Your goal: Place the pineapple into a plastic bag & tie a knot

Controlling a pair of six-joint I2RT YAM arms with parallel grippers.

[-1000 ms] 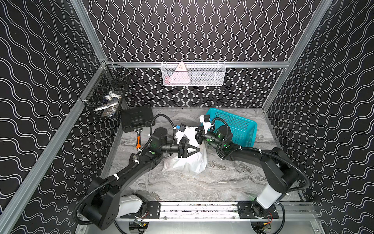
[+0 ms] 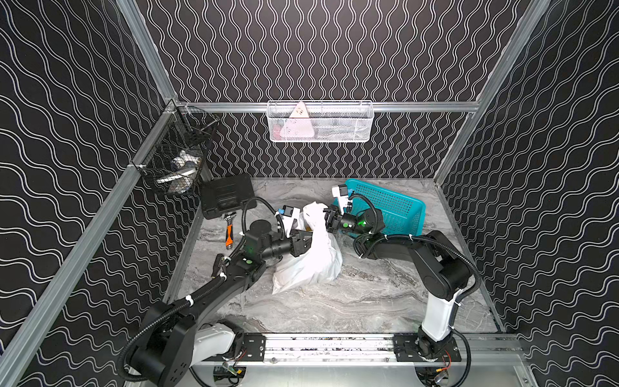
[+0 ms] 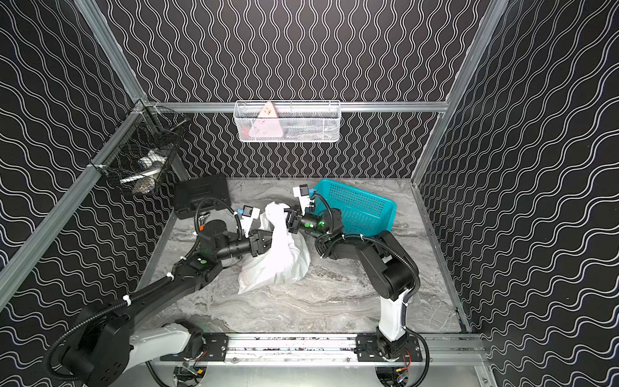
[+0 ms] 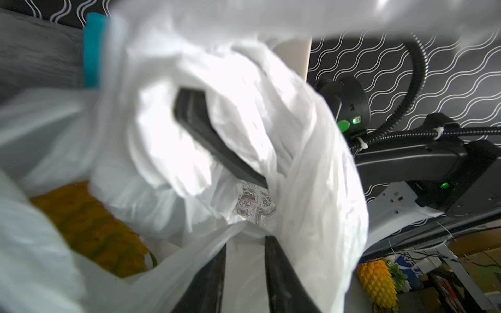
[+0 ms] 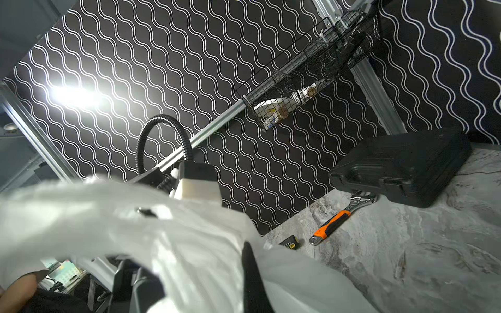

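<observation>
The white plastic bag (image 2: pixel 306 264) stands bunched upward at mid table, its top gathered between my two grippers. In the left wrist view the yellow pineapple (image 4: pixel 88 224) shows inside it. My left gripper is in among the bag's folds, its fingertips a little apart with thin plastic around them. My right gripper (image 2: pixel 329 219) is at the bag's top from the right, shut on the gathered plastic, which largely hides its fingers in both wrist views.
The teal basket (image 2: pixel 406 209) is behind my right arm. A black case (image 2: pixel 225 193) and an orange-handled wrench (image 2: pixel 229 235) lie at the left. The front middle of the table is clear.
Since a second ago my left gripper has moved into the bag's top, and the bag's top stands a little higher.
</observation>
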